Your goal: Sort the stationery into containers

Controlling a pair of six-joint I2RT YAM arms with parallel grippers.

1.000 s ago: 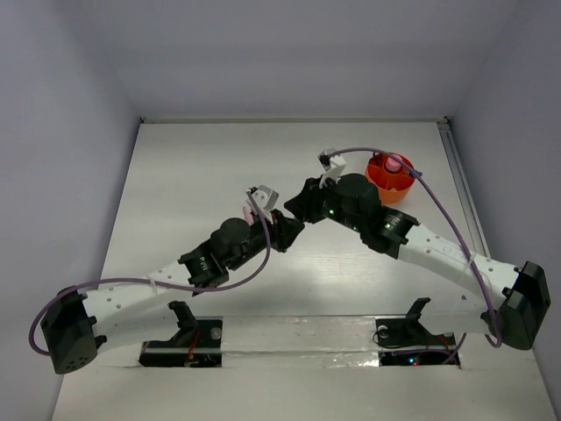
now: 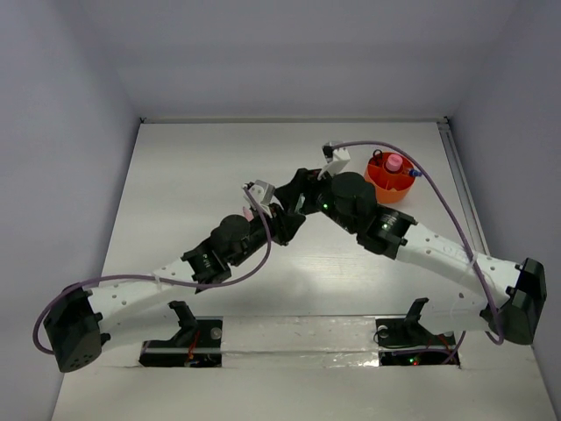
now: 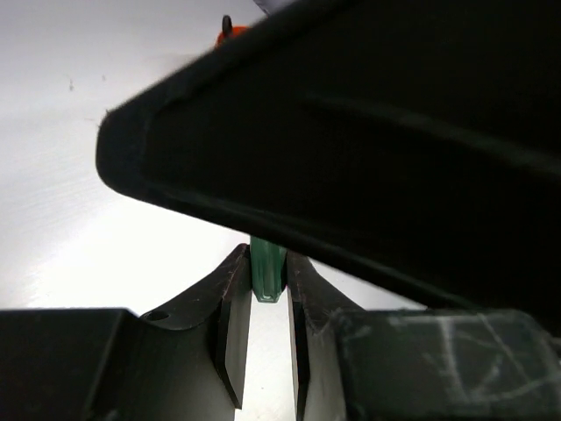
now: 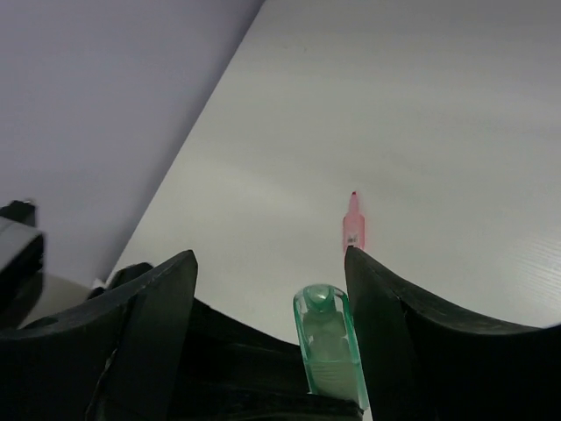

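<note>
My left gripper is shut on a green translucent item (image 3: 266, 274), which stands upright between its fingertips. My right gripper is open just above and beside that item (image 4: 326, 342), its dark fingers either side in the right wrist view. In the top view both grippers meet near the table's middle, the right one over the left. A small pink marker-like item (image 4: 353, 230) lies on the table beyond them, mostly hidden from above.
An orange divided container (image 2: 387, 193) with a pink roll and other items stands at the back right. Grey walls border the white table (image 2: 193, 158), whose left and back areas are otherwise clear.
Over the last second both arms shifted slightly; the right gripper is now a little higher in the top view, the left one slightly further back than its earlier place.
</note>
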